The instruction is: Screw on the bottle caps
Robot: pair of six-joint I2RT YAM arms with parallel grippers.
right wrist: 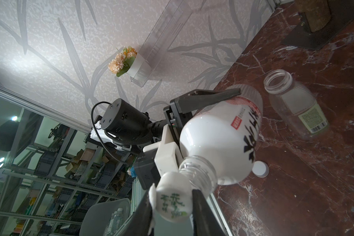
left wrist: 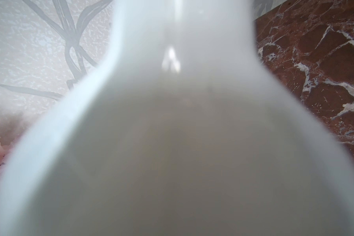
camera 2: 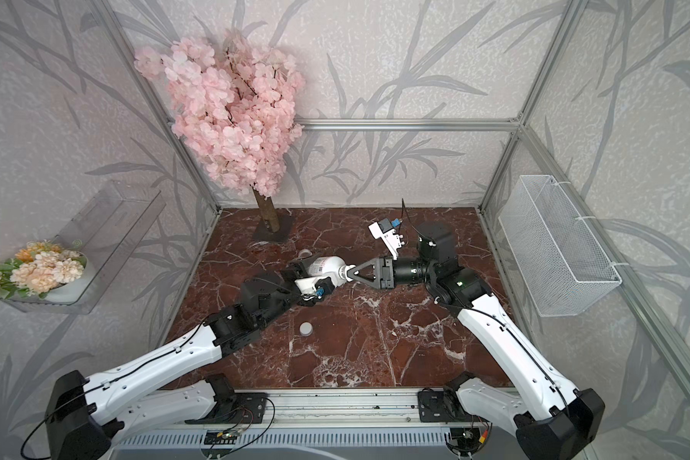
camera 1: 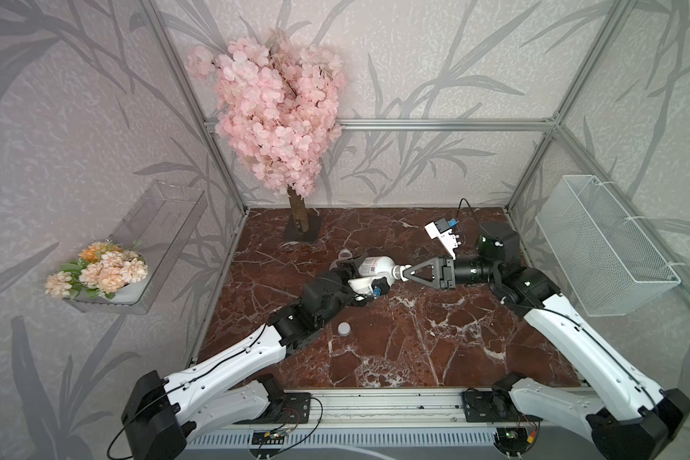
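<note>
A white bottle (right wrist: pixel 220 141) with red and black print lies on its side in the air, my left gripper (camera 1: pixel 366 277) shut around its body. In the left wrist view the bottle's blurred shoulder and neck (left wrist: pixel 184 31) fill the picture. At the bottle's mouth is a white cap (right wrist: pixel 173 198) with green writing; my right gripper is shut on it. Whether the cap sits fully on the threads cannot be made out. A clear glass bottle (right wrist: pixel 297 104) without a cap and a loose white cap (right wrist: pixel 260 169) are on the table.
A pink blossom tree (camera 1: pixel 276 115) stands on the brown marble table (camera 1: pixel 452 337) at the back left. A wire basket (camera 1: pixel 605 245) hangs on the right wall, a clear shelf (camera 1: pixel 161 222) on the left. The table's front right is clear.
</note>
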